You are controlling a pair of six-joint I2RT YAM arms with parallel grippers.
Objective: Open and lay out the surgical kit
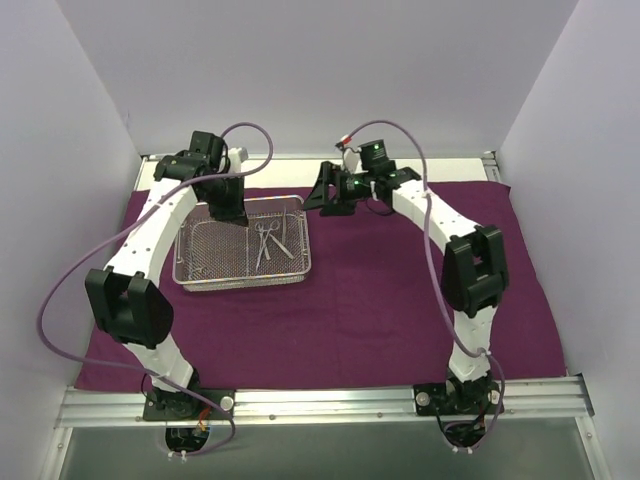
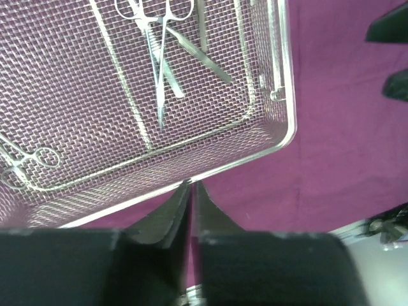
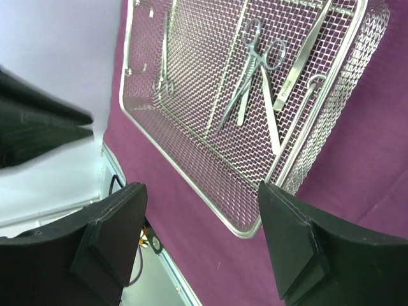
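Note:
The wire instrument tray (image 1: 210, 280) sits on the left of the purple drape. Inside, crossed scissors (image 2: 162, 76) lie over straight instruments (image 3: 287, 76); another pair of scissors (image 2: 29, 162) lies near the near-left corner. My left gripper (image 1: 228, 210) is above the tray; in its wrist view the fingers look close together, but blurred, and the gap is unclear. My right gripper (image 1: 325, 195) hangs just right of the tray, open, with nothing between its fingers.
The drape (image 1: 420, 330) is bare across the front and centre-right. Walls close in both sides, and a pale strip (image 1: 280, 172) runs along the back.

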